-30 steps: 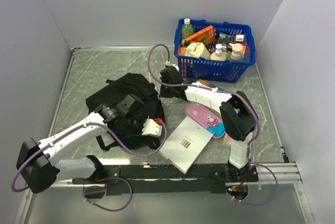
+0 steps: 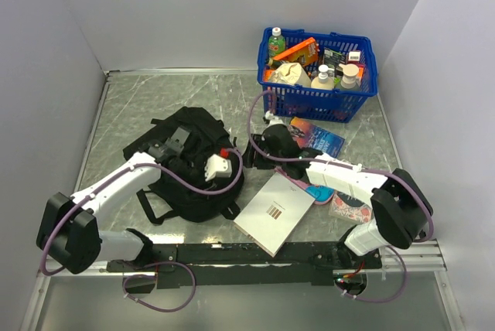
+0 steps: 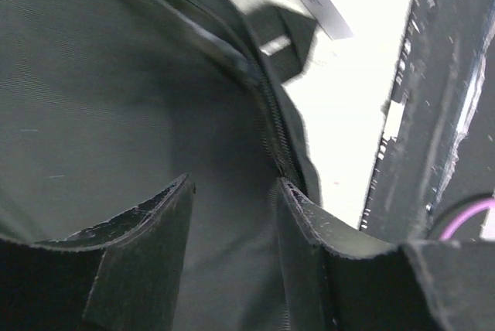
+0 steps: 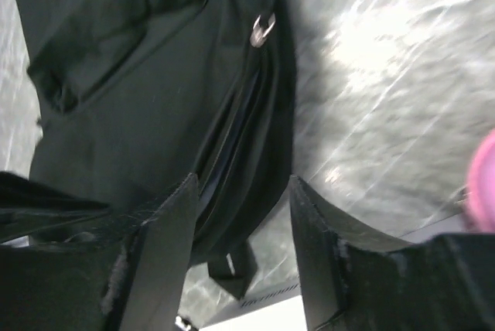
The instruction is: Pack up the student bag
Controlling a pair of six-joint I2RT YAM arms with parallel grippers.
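The black student bag lies open on the left of the table. My left gripper is open over its lower right part, with the zipped edge close by its right finger. My right gripper hangs just right of the bag in the top view, its fingers apart over the bag's edge, nothing clearly between them. Right of the bag lie a white book, a pink pencil case, a blue book and another item at the front right.
A blue basket full of bottles, boxes and other goods stands at the back right. The grey marble table is bare at the back left. Walls stand on both sides.
The right arm has swung toward the front and my right gripper has come down from the back to beside the bag, now covering much of the pencil case. The left arm has shifted slightly.
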